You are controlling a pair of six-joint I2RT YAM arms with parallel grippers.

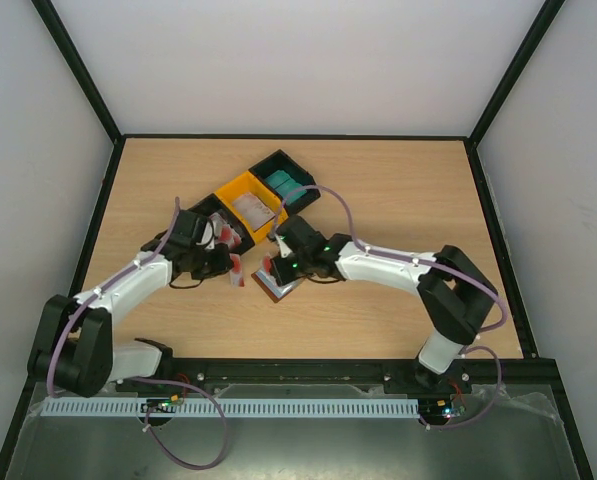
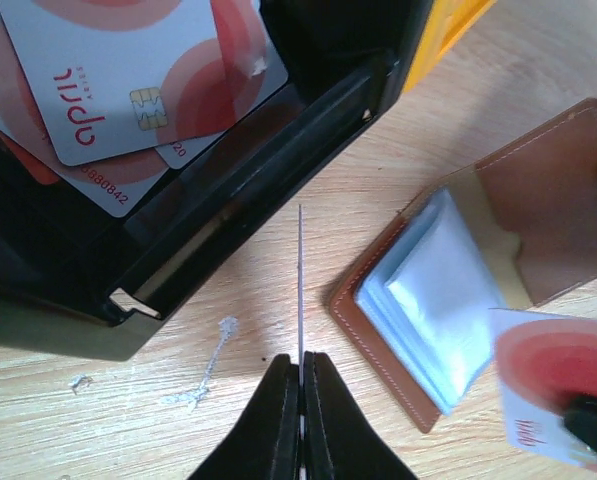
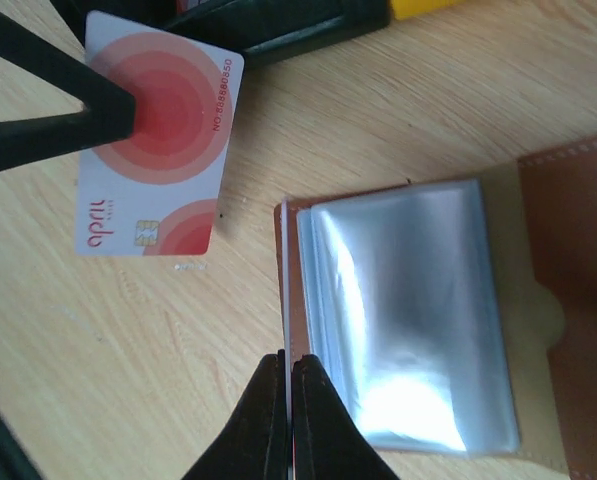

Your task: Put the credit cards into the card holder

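Edge-on in the left wrist view, a white-and-red card (image 2: 301, 270) stands between the fingertips of my left gripper, which is shut on it. My right gripper is likewise shut on a card (image 3: 286, 260), seen as a thin edge over the left margin of the card holder (image 3: 408, 320). The brown holder lies open on the table, its clear sleeves (image 2: 433, 295) exposed. From the right wrist view, the left gripper's card (image 3: 163, 150) shows its face, apart from the holder. The right gripper's card (image 2: 553, 375) appears at the left wrist view's right edge.
A black compartment (image 2: 248, 200) with several loose cards (image 2: 128, 70) lies close to the left gripper. Yellow (image 1: 240, 186) and black (image 1: 296, 163) compartments adjoin it behind. The table's right side (image 1: 418, 200) is clear.
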